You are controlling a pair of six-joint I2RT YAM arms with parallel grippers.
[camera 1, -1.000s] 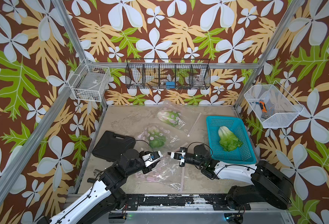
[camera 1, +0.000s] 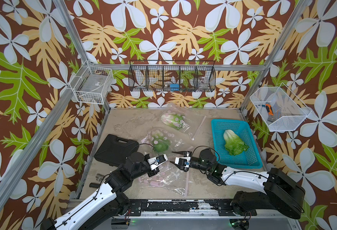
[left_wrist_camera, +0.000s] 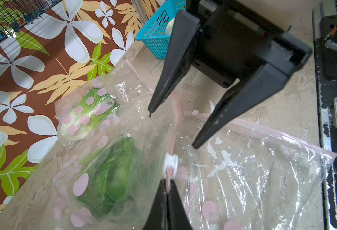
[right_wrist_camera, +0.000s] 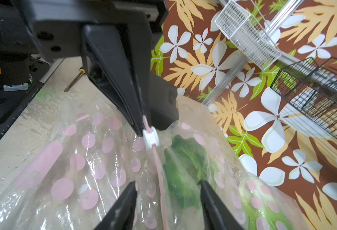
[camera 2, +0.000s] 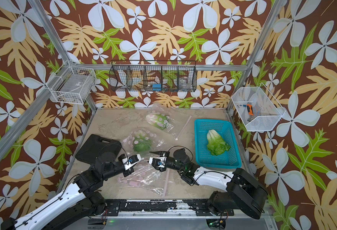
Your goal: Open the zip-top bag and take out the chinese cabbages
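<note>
My left gripper is shut on the pink zip strip [right_wrist_camera: 160,184] of a clear, pink-dotted bag, close to its white slider [left_wrist_camera: 170,164]. Inside this bag a green cabbage [left_wrist_camera: 114,176] shows through the plastic. Facing it from the right, my right gripper is open, its fingers spread on either side of the strip with nothing gripped. Further back lies a second bagged cabbage [camera 1: 172,120]. A bare cabbage [camera 1: 234,143] rests in the teal basket [camera 1: 218,128] on the right.
A flat bag [camera 1: 164,180] without a cabbage lies on the near table, under the grippers. A black case [camera 1: 114,149] sits at left. Wire baskets, including a black rack [camera 1: 172,78], hang around the walls. The back left of the table is clear.
The right gripper's fingers have spread apart, and its arm has shifted slightly. My left gripper stays nearly where it was. The bagged cabbages have not visibly moved.
</note>
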